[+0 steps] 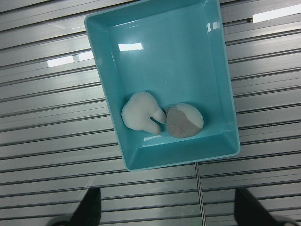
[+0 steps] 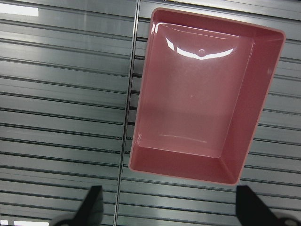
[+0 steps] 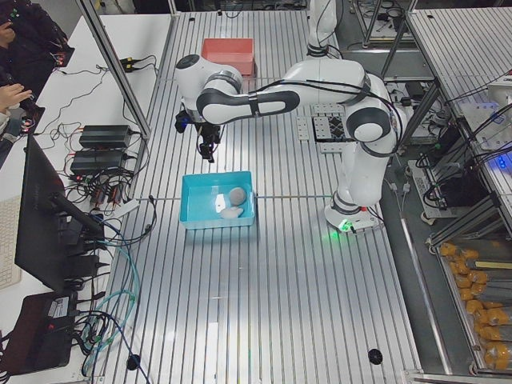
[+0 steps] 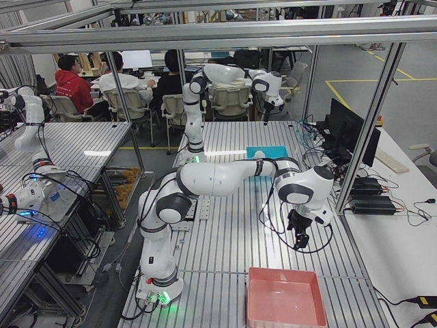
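A blue bin (image 1: 214,80) holds two soft pale objects, a lobed one (image 1: 140,113) on the left and a rounder grey-and-white one (image 1: 183,122) beside it in the left wrist view. My left gripper (image 3: 208,150) hangs above and behind this bin, open, its blurred fingers wide apart with nothing visible between them. A pink-red bin (image 2: 193,94) lies empty below my right gripper (image 4: 299,236), which is open too, fingers wide apart over bare table and the bin's near side in the right wrist view.
Black electronic boxes (image 3: 104,136), cables and a monitor (image 3: 44,216) line the side desk. A white-and-black board (image 3: 328,128) lies by the arms' side of the table. The slatted table (image 3: 272,296) is clear around the bins.
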